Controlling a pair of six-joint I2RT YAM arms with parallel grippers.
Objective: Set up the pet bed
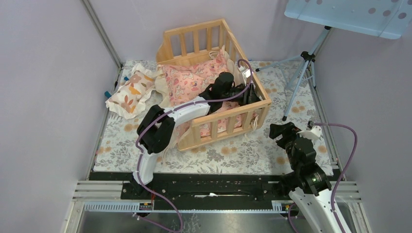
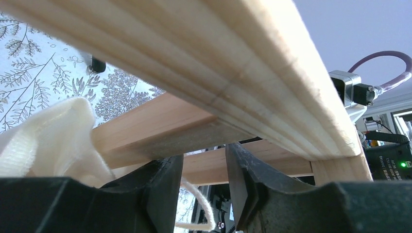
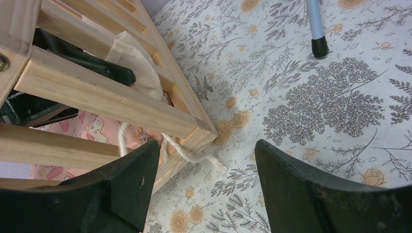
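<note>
The wooden pet bed (image 1: 228,115) has slatted sides and holds a pink patterned cushion (image 1: 187,80). My left gripper (image 1: 250,97) is inside its front right corner. In the left wrist view, the left fingers (image 2: 167,189) stand apart below a wooden rail (image 2: 214,63), with a gap between them and nothing clearly held. A cream rope (image 2: 206,206) hangs in and behind that gap; cream fabric (image 2: 68,131) lies to the left. My right gripper is open and empty, outside the bed, facing the corner where a loose rope end (image 3: 218,165) lies on the floor cloth.
Left of the bed lies a floral pillow (image 1: 131,94) with leaf shapes. A light blue tripod (image 1: 301,73) stands at the right, its feet close to the bed. Between bed and right arm, the patterned cloth (image 1: 243,158) is clear.
</note>
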